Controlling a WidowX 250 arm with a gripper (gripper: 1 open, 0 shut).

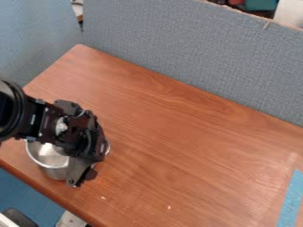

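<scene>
The black robot gripper (81, 168) reaches in from the left edge, low over a shiny steel pot (46, 160) at the near left of the wooden table. The gripper's body hides much of the pot, and its lower end overlaps the pot's right side. I cannot make out the space between the fingertips or whether anything is there.
Grey-blue padded panels (190, 62) border the back and left of the table. A light blue strip (290, 197) lies at the right edge. The middle and right of the tabletop are clear.
</scene>
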